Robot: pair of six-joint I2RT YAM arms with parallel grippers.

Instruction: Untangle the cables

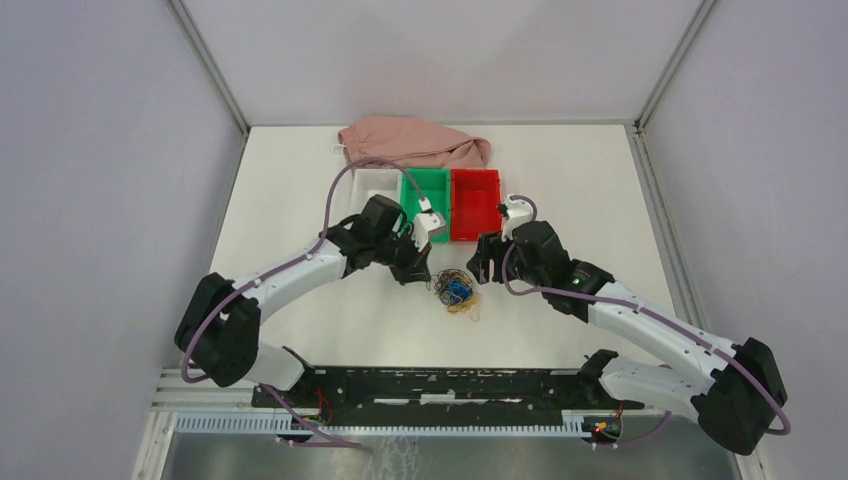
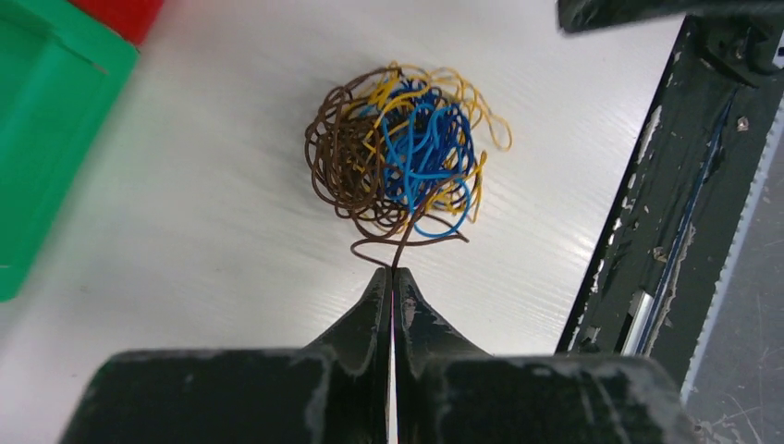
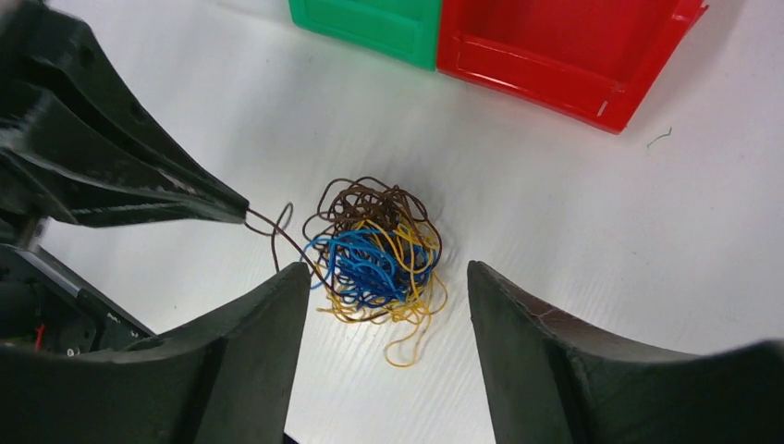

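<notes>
A tangled clump of brown, yellow and blue cables (image 1: 456, 292) lies on the white table in front of the boxes. In the left wrist view, my left gripper is shut on a brown cable that stretches from the clump (image 2: 388, 148). The right wrist view shows that strand running from the left fingertips into the pile (image 3: 379, 254). My right gripper (image 1: 486, 255) hangs at the clump's right, its fingers apart with nothing between them, also at the bottom of the right wrist view (image 3: 388, 282).
White, green (image 1: 426, 190) and red (image 1: 475, 203) boxes stand behind the cables, with a pink cloth (image 1: 410, 140) behind them. The table's black front edge (image 1: 440, 385) lies nearer. Bare table lies on both sides.
</notes>
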